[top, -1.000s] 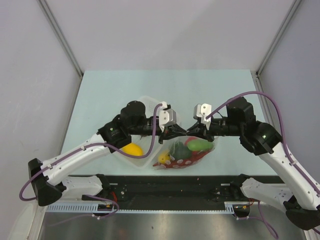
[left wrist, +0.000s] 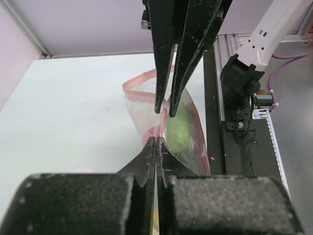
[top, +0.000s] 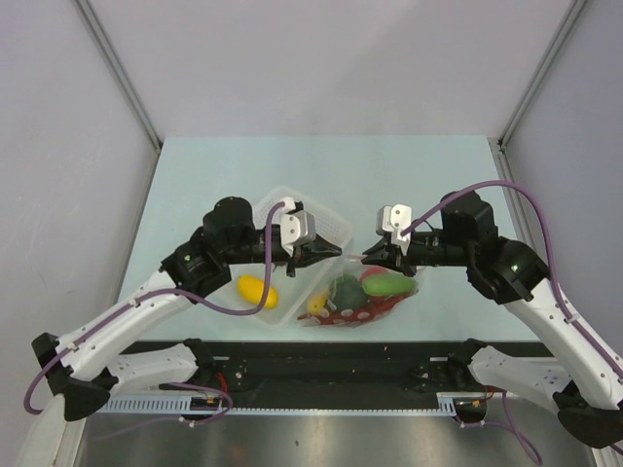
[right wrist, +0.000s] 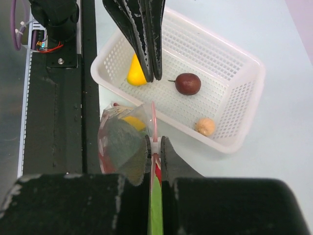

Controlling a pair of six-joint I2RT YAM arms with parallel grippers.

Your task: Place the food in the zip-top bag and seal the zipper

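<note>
My right gripper (top: 373, 257) is shut on the zipper of the clear zip top bag (right wrist: 115, 137), near its white slider. The bag, with red-printed lower part, holds green, red and yellow food (top: 387, 284). My left gripper (top: 333, 251) is shut with nothing visible between its tips, a short way left of the right one. In the left wrist view its tips (left wrist: 156, 139) point at the bag's top edge.
A white perforated basket (right wrist: 230, 147) on the left of the table holds a yellow item (right wrist: 137, 73), a dark round item (right wrist: 188, 83) and a pale round one (right wrist: 205, 126). The table's back is clear.
My left gripper has moved left, away from my right gripper and the bag's top. The right gripper has shifted very slightly.
</note>
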